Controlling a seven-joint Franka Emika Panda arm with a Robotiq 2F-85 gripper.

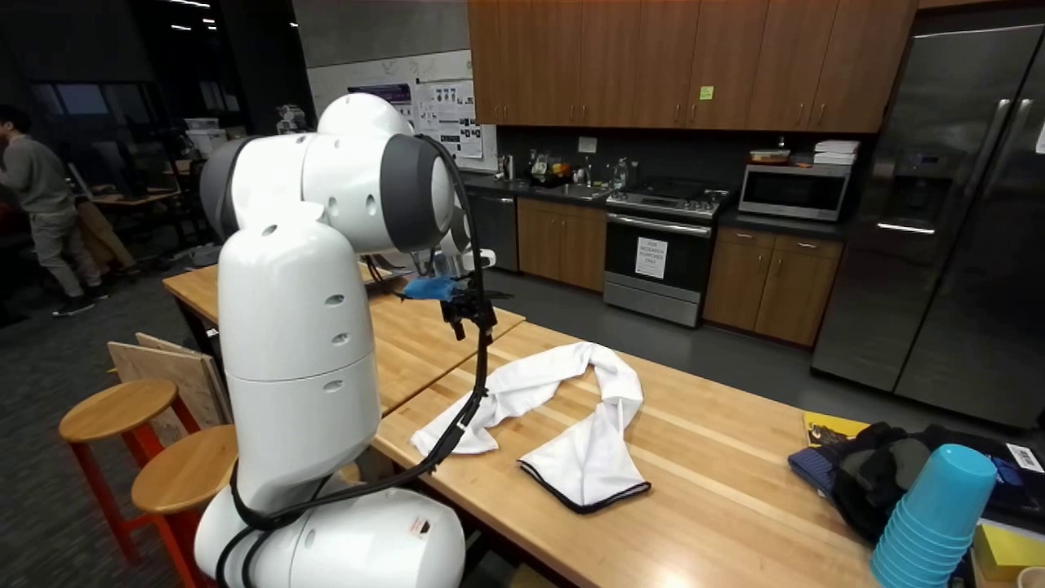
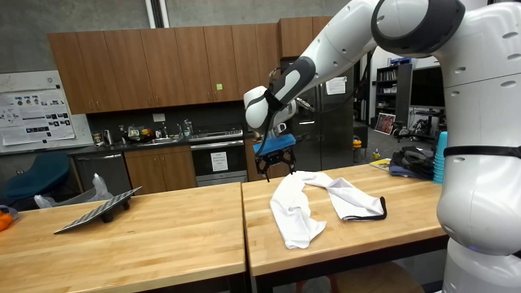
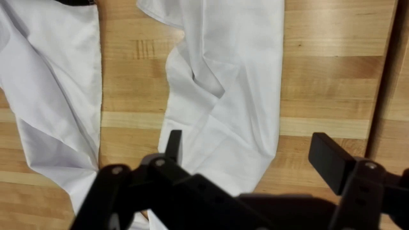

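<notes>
A white cloth with a black edge lies in a bent, crumpled arc on the wooden table. In the second exterior view the cloth curves from the near left round to its black-hemmed end at the right. My gripper hangs above the far part of the table, over the cloth. From the wrist, the gripper stands wide open over one strip of the white cloth, its left finger in front of the fabric and the right one over bare wood. Nothing is between the fingers.
A gap divides the two tables. On the left table sits a tilted dark panel. Blue stacked cups and dark clothing occupy the far right end. Wood around the cloth is clear.
</notes>
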